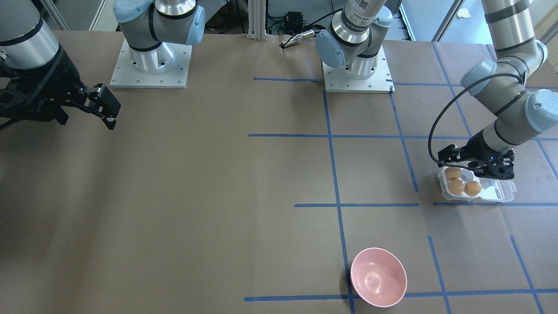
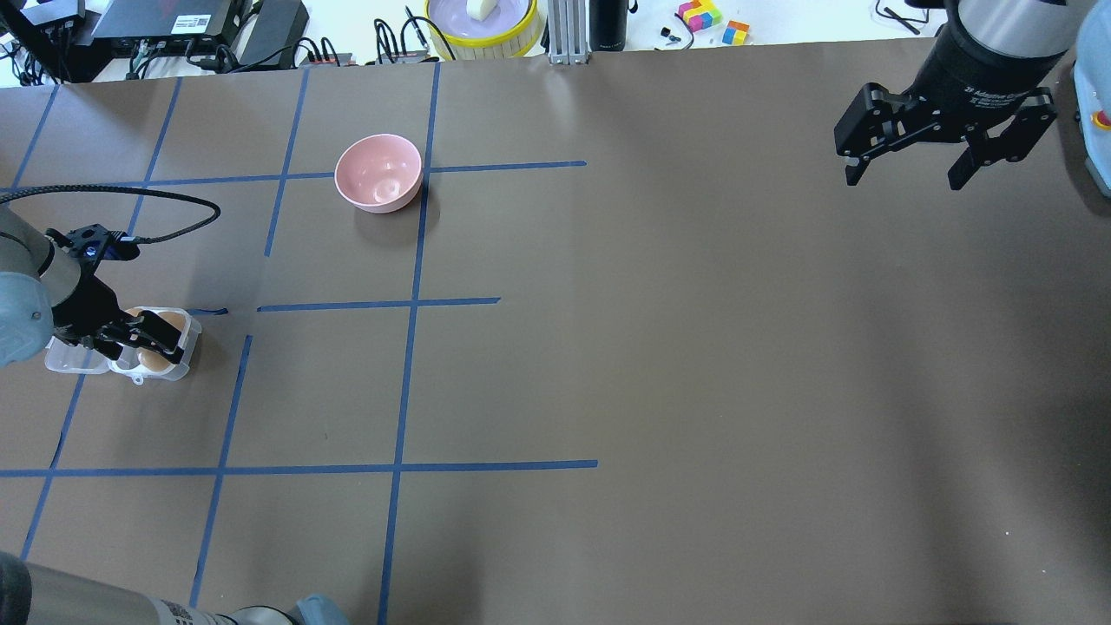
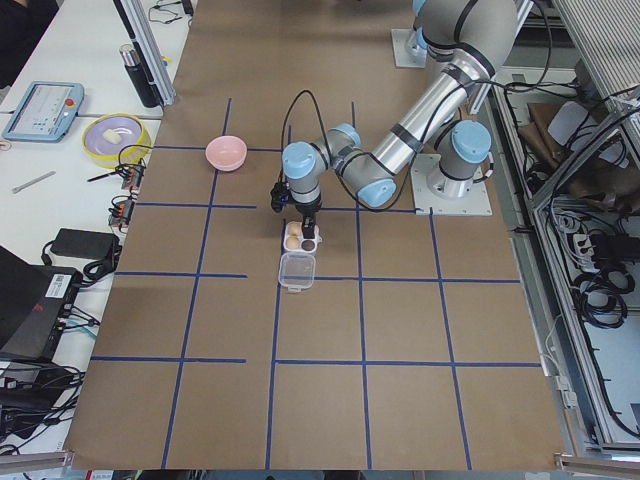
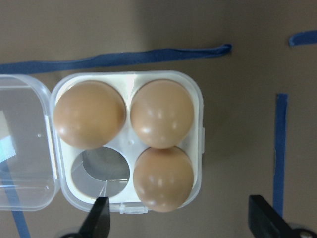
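Note:
My gripper hangs open over a clear plastic egg box (image 4: 195,139), its two black fingers at the bottom edge of the wrist view with nothing between them. Three brown eggs (image 4: 162,113) fill three cups of the white insert; the lower-left cup (image 4: 99,172) is empty, and the clear lid (image 4: 25,148) lies open to the left. In the front view the gripper housing (image 1: 481,159) partly hides the box.
A pink bowl (image 1: 378,277) stands on the taped table (image 1: 219,220), apart from the box. A second black gripper (image 2: 943,135) is at the far side, and other arm bases (image 1: 355,78) line the table edge. The middle is clear.

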